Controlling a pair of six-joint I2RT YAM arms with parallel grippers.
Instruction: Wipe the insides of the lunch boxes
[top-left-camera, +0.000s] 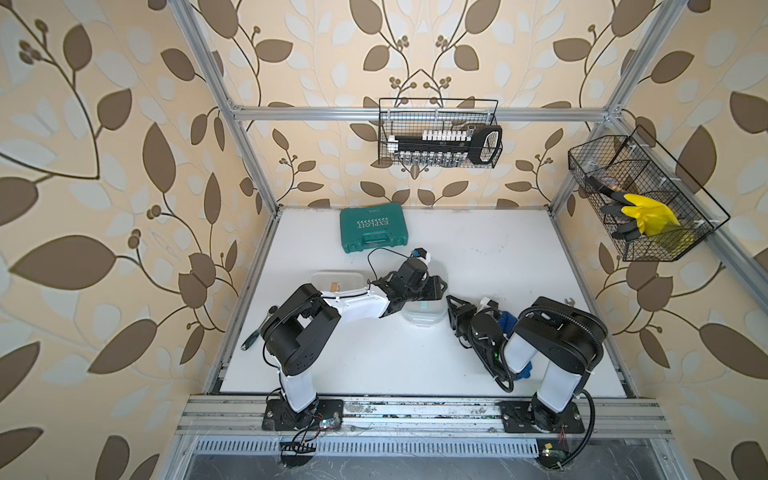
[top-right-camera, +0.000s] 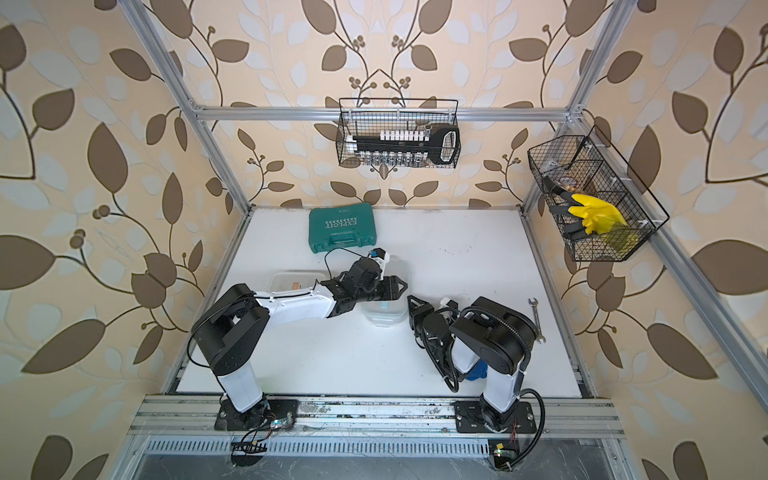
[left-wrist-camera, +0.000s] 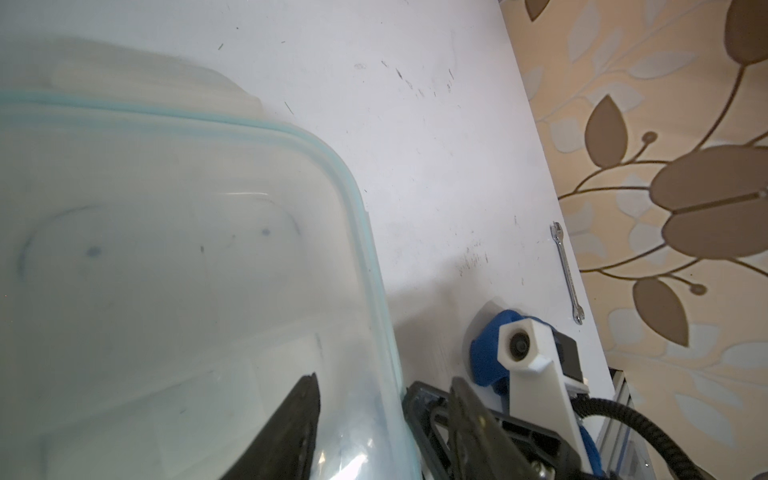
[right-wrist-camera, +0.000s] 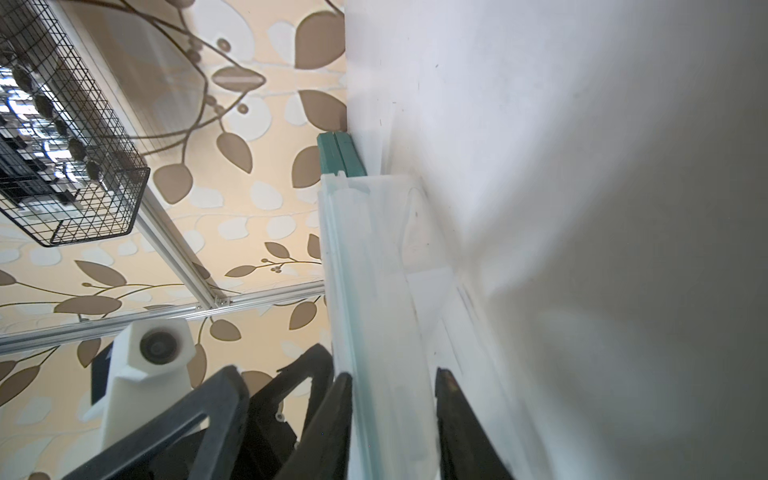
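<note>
A clear lunch box with a pale blue rim stands on the white table in front of me. In the left wrist view its side wall runs between the fingers of my left gripper, which is shut on it. From the right, my right gripper meets the same box; its fingers stand part open, one on each side of the wall as seen in the right wrist view. A second clear box lies farther left, partly behind the left arm. Blue cloth shows beneath the right arm.
A green case lies at the back left of the table. Near the right edge is a wrench, and a screwdriver lies at the left edge. Bare table stretches across the back right and front middle.
</note>
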